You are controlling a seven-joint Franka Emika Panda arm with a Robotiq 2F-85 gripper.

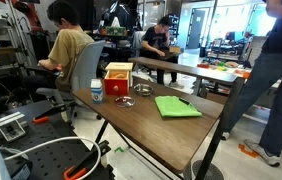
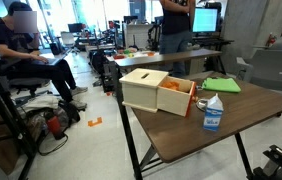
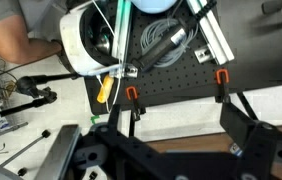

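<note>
In the wrist view my gripper is wide open, its two dark fingers far apart and nothing held between them. Below it are a black perforated plate and a grey cable coil (image 3: 176,52), not the tabletop. On the brown table (image 1: 146,128) lies a flat green cloth (image 1: 177,106). An open box (image 1: 118,77) stands at the table's far end, with orange-red contents (image 2: 172,84) showing from the other side. Beside the box is a small white-and-blue bottle (image 1: 97,90). Metal dishes (image 1: 142,89) rest near it.
A thin dark item (image 1: 184,100) lies by the cloth. A dark metal bar (image 1: 219,130) rises along the table's right side. Clear wood extends across the table's near part. A person (image 1: 278,80) stands at the right, beyond that bar.
</note>
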